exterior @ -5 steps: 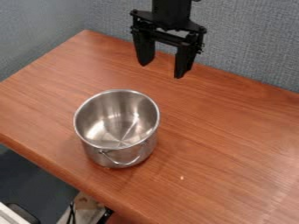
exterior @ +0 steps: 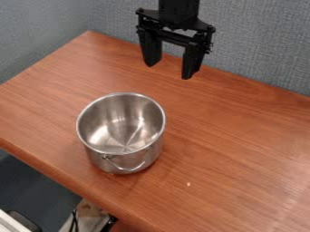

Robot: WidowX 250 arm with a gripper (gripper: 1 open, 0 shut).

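Note:
A black gripper (exterior: 171, 57) hangs at the top centre of the camera view, its two fingers spread wide with nothing between them, above the back part of the table. A shiny steel pot (exterior: 121, 131) with a wire handle on its near side stands upright at the left front of the wooden table, apart from the gripper.
The wooden table (exterior: 237, 159) is bare across its middle, right and back left. Grey padded walls (exterior: 262, 41) rise behind it. Past the front-left edge is a dark gap with some light objects and cables at the bottom corner, too cropped to identify.

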